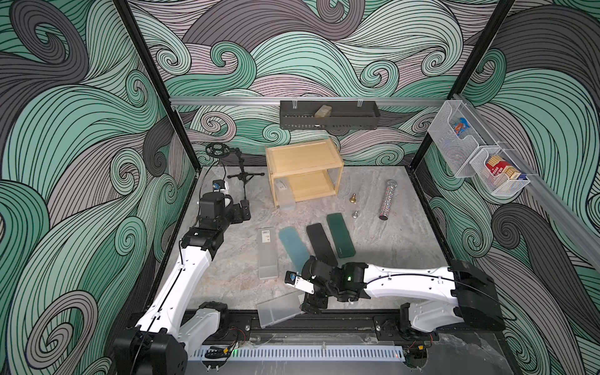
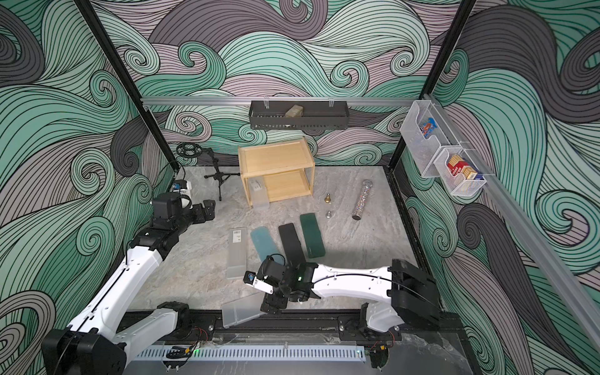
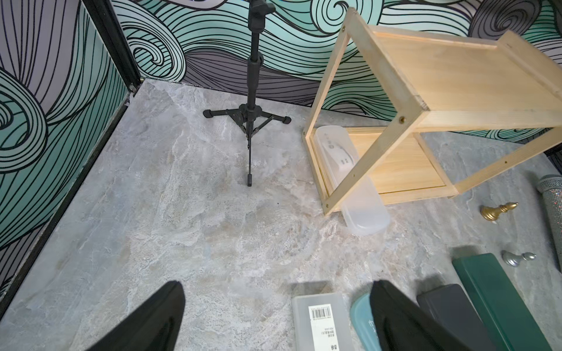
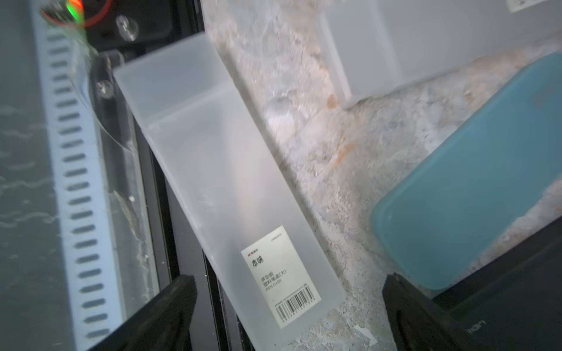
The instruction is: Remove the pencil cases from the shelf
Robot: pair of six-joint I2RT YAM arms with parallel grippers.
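Observation:
On the lower deck of the wooden shelf [image 3: 409,166] lies a clear pencil case [image 3: 366,201], its front end jutting past the shelf's edge. In front, on the table, are another clear case [image 1: 268,256], a blue case [image 1: 293,247], a black case [image 1: 320,240] and a green case [image 1: 340,234]. One more clear case [image 4: 234,193] with a label rests partly over the table's front edge. Above it my right gripper stands open, empty. My left gripper is open too, over bare table left of the shelf.
A black tripod stand [image 3: 250,111] stands left of the shelf. Two small chess-like pieces [image 1: 353,206] and a glittery tube [image 1: 387,200] lie at right. Wire baskets [image 1: 500,172] hang on the right rail. The table's left side is clear.

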